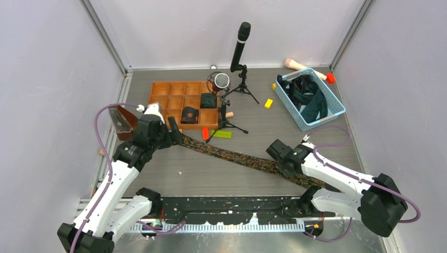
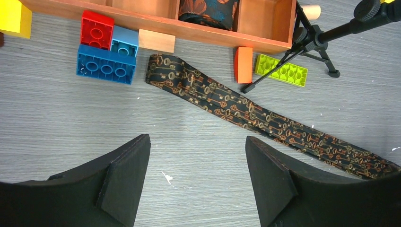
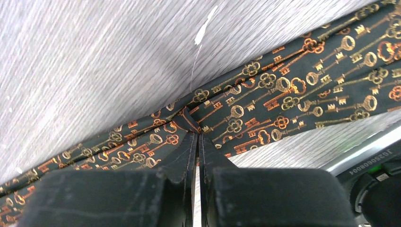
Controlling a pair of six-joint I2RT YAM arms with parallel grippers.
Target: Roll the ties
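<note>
A dark tie with a gold key pattern (image 1: 232,157) stretches diagonally across the table, its folded far end (image 2: 165,71) lying by the toy bricks in the left wrist view. My left gripper (image 1: 174,129) hovers over that end, open and empty. My right gripper (image 1: 279,155) is down on the tie toward its near right part, shut on a small pinched fold of the fabric.
A wooden compartment box (image 1: 166,97) holds dark rolled cloths at the back. Microphone stands (image 1: 242,79), loose bricks (image 2: 106,65) and a blue basket (image 1: 287,97) of dark straps surround the work area. The near left table is clear.
</note>
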